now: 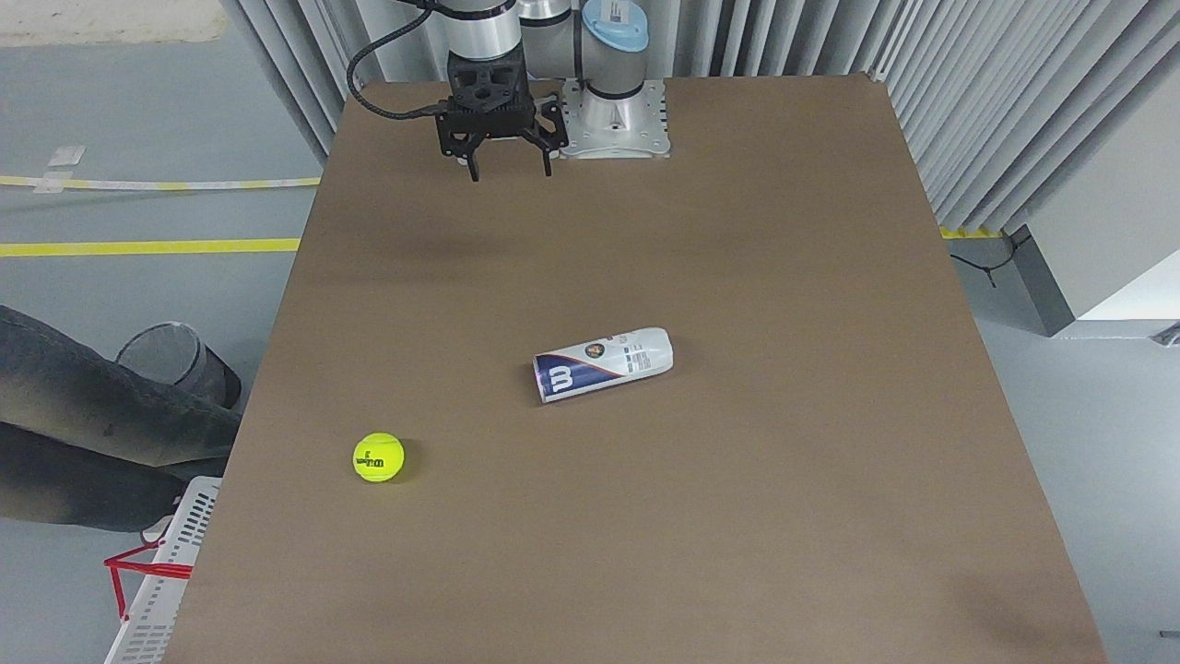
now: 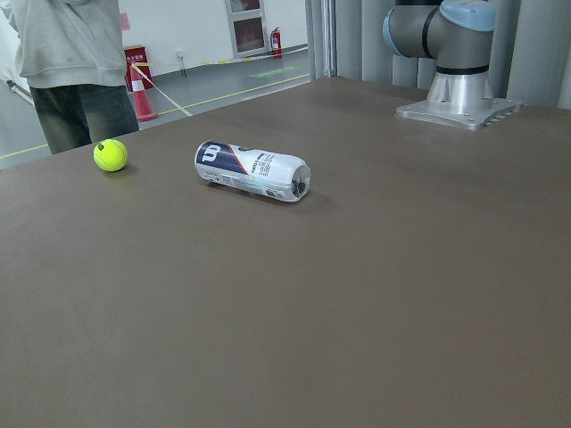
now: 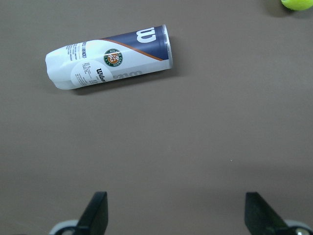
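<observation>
My gripper [image 1: 510, 175] hangs at the far end of the brown table, its two fingers wide apart with nothing between them; in the wrist view both black fingertips [image 3: 98, 210] show at the bottom edge. A white and navy Wilson tube [image 1: 603, 363] lies on its side mid-table, in front of my gripper, also in the left view [image 2: 252, 171] and wrist view [image 3: 108, 57]. A yellow tennis ball [image 1: 378, 456] rests nearer the front-left, apart from the tube; the wrist view shows part of it [image 3: 296, 4] at the top right corner.
The brown table [image 1: 796, 498] is otherwise clear. The robot's metal base [image 1: 614, 142] sits at the far edge. A person's legs [image 1: 100, 432] are beside the left edge, off the table.
</observation>
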